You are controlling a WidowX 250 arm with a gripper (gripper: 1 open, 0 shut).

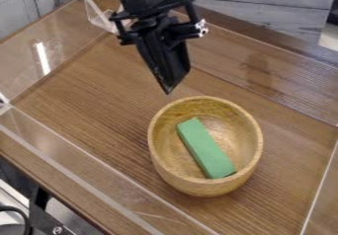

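My black gripper (168,81) hangs at the top middle, above and behind a round tan bowl (180,177); it is shut, and nothing shows between its fingers. A green rectangular block (205,146) lies inside the bowl, tilted along its length toward the lower right.
The wooden table (79,101) has free room left of the bowl and at the back right. A pale wood-grain surface lies beyond the back edge. A dark cable runs at the lower left, off the table's edge.
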